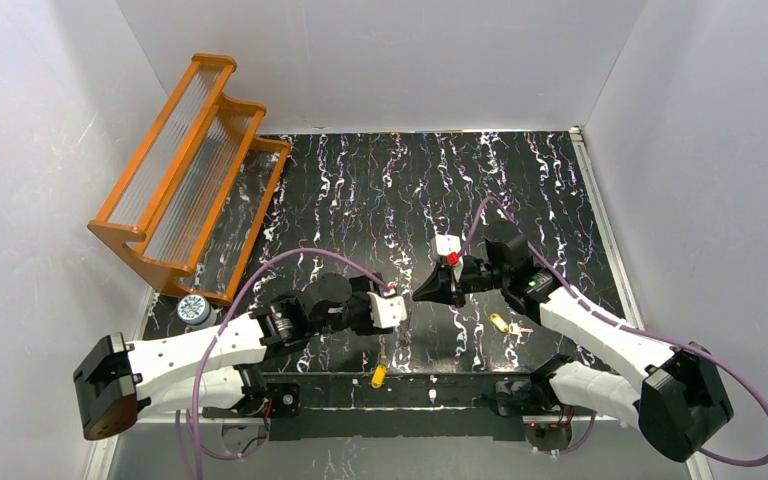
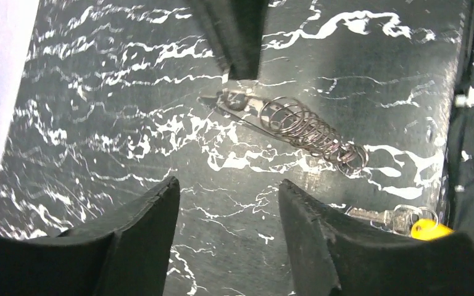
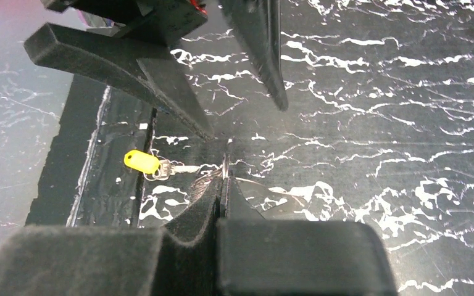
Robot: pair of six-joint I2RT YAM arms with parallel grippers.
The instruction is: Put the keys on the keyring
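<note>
The metal keyring, a long clasp with a wire coil (image 2: 308, 132), hangs over the table in the left wrist view. My right gripper is shut on one end of it; the grip itself is partly hidden. My left gripper stands open beside the ring, its fingers (image 3: 173, 102) well apart with nothing between them. A key (image 2: 373, 216) with a yellow tag (image 2: 431, 229) is below them, apart from both grippers. In the top view that tag (image 1: 378, 376) is at the table's front edge. Another yellow-tagged key set (image 1: 501, 323) lies farther right.
A wooden rack (image 1: 185, 180) with ribbed clear panels stands at the left, and a round white-and-blue container (image 1: 194, 309) sits beside its lower end. The back half of the dark marbled table (image 1: 360, 190) is bare.
</note>
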